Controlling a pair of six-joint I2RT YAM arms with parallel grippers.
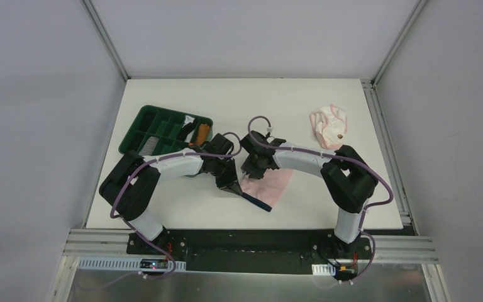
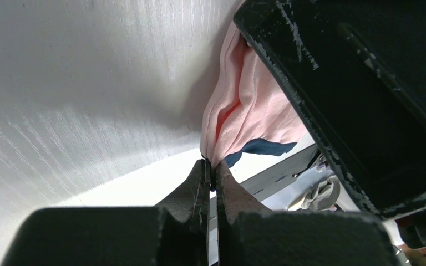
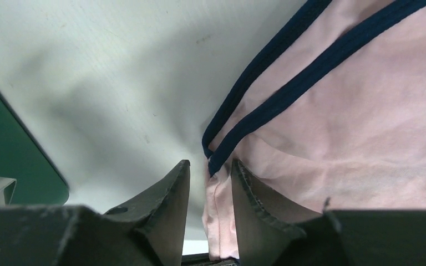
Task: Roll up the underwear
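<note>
The pink underwear [image 1: 282,183] with its navy waistband [image 1: 256,201] lies folded on the table, partly hidden under the right arm. In the left wrist view my left gripper is shut on a pinched corner of the pink cloth [image 2: 228,124], at the waistband end. My right gripper stands open at the other end of the same edge. Between its fingers lies the folded edge, where navy trim [image 3: 255,117] meets pink fabric. In the top view both fingertips are close together along the underwear's left side.
A green divided box [image 1: 146,112] holding several rolled items stands at the back left, close behind the left arm. A crumpled white cloth with pink trim [image 1: 329,126] lies at the back right. Bare table surrounds the underwear in front and to the right.
</note>
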